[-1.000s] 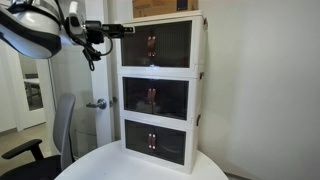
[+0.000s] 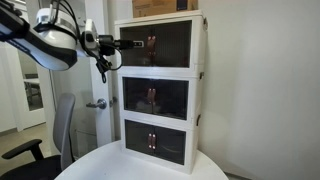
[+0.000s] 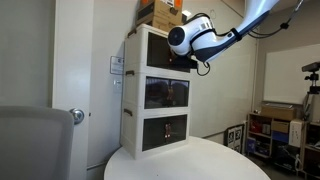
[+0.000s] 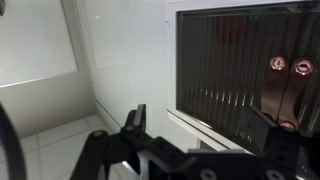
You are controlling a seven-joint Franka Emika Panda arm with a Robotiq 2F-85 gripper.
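Note:
A white cabinet [image 2: 160, 73] of three stacked compartments stands on a round white table [image 2: 95, 166]. Each compartment has dark ribbed double doors with reddish-brown handles at the middle; all the doors look shut. My gripper [image 2: 138, 44] is at the height of the top compartment, in front of its left door [image 2: 137, 56]. In the wrist view, the gripper has its black fingers spread apart, with nothing seen between them. The brown handles [image 4: 274, 88] of one compartment lie up and to the right of the fingers. Exterior view 2 largely hides the fingertips.
Cardboard boxes [image 3: 160, 15] sit on top of the cabinet. A grey office chair [image 2: 50, 150] stands left of the table, before a door [image 2: 92, 95]. Bare wall lies to the cabinet's right, and the tabletop in front is clear.
In exterior view 1, my gripper has come down and slightly right across the top compartment's left door. The cabinet and its doors look unchanged.

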